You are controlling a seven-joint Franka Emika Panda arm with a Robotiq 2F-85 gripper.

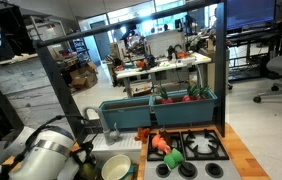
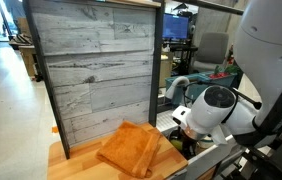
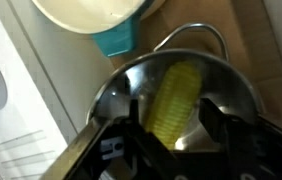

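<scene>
In the wrist view a yellow corn cob (image 3: 174, 100) lies inside a round metal pot (image 3: 141, 78) with a wire handle. My gripper points down over the pot, its dark fingers (image 3: 210, 113) on either side of the cob. The fingers are part open, with visible gaps between them and the corn. How deep the fingertips reach into the pot is hard to judge. From the exterior views, the gripper (image 2: 184, 146) is low over the sink area, and the cob is not clearly visible there.
A cream bowl (image 1: 116, 167) with a teal handle (image 3: 118, 38) sits close beside the pot. To the right is a stove (image 1: 188, 150) with red and green toys on it. A faucet (image 1: 98, 122) and a teal bin (image 1: 184, 106) stand behind. An orange cloth (image 2: 130, 148) covers part of the wooden counter.
</scene>
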